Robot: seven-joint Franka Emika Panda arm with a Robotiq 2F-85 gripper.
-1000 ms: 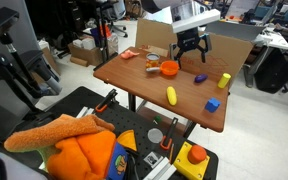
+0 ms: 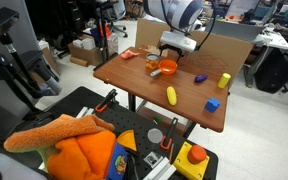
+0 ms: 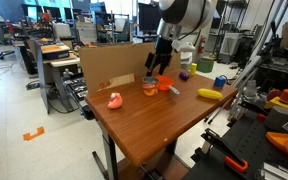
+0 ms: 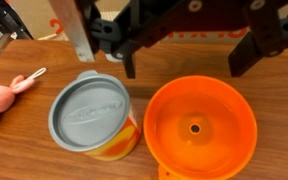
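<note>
My gripper is open in the wrist view, its two dark fingers wide apart with nothing held between them. Just beyond the fingertips lies an orange bowl (image 4: 201,125), empty apart from a small dark spot at its centre. A can with a grey lid (image 4: 91,112) stands to the bowl's left. In exterior view 1 the bowl (image 2: 168,70) and the can (image 2: 152,62) are at the back of the wooden table, with the gripper (image 2: 177,50) low behind and above the bowl.
A yellow banana-like item (image 2: 171,96), a blue block (image 2: 212,104), a purple item (image 2: 201,78) and a yellow cylinder (image 2: 224,79) are spread over the right half. A pink toy (image 3: 115,101) lies left of the can. Cardboard (image 3: 114,67) borders the back. The front-left table is clear.
The arm has swung left in exterior view 1, bringing the gripper from the right of the bowl to near it. The objects on the table look unmoved, except the orange bowl, which has turned so that its grey handle points more to the front.
</note>
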